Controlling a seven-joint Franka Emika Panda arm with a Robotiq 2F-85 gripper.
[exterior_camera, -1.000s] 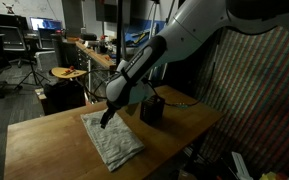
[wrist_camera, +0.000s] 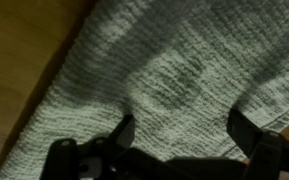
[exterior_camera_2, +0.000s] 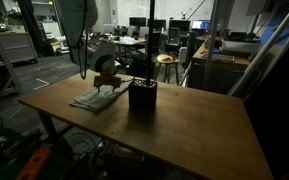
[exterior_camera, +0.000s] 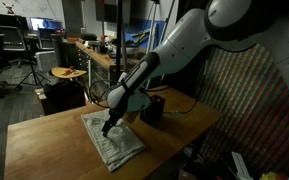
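Note:
A pale grey cloth (exterior_camera: 116, 145) lies spread out on the wooden table, slightly creased. In the wrist view the cloth (wrist_camera: 174, 80) fills most of the picture, with bare wood along its left side. My gripper stands open over it, fingers wide apart and nothing gripped. In exterior view 1 the gripper (exterior_camera: 108, 128) is low over the middle of the cloth; whether the fingertips touch the fabric I cannot tell. Seen from the other side, the cloth (exterior_camera_2: 97, 99) lies flat beneath the gripper (exterior_camera_2: 105, 88).
A black basket (exterior_camera_2: 143, 95) stands on the table beside the cloth. Bare tabletop (exterior_camera_2: 204, 115) stretches beyond the basket, and more free wood (exterior_camera: 49, 145) lies on the other side of the cloth. Chairs and desks are in the background.
Over the last second my gripper has come down a little toward the cloth. The cloth looks the same as before.

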